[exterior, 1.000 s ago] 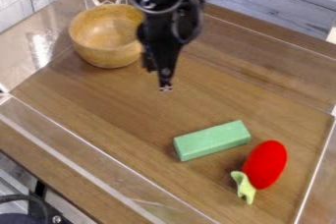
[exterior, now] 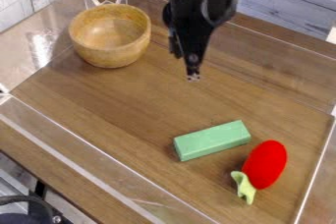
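Note:
My gripper (exterior: pixel 194 75) hangs over the back middle of the wooden table, shut, with nothing seen between its fingers. A yellow wooden bowl (exterior: pixel 110 35) sits at the back left, left of the gripper. A green block (exterior: pixel 210 140) lies at the front right, below the gripper in view. Right of it lies a red oval object (exterior: pixel 265 164) with a pale green piece (exterior: pixel 245 188) at its lower end.
The table (exterior: pixel 112 115) is clear in the middle and front left. Its raised edges run along the back and sides. A dark round object (exterior: pixel 20 214) shows at the bottom left corner, off the tabletop.
The arm moved right from beside the bowl to the back middle. The objects on the table have not visibly moved.

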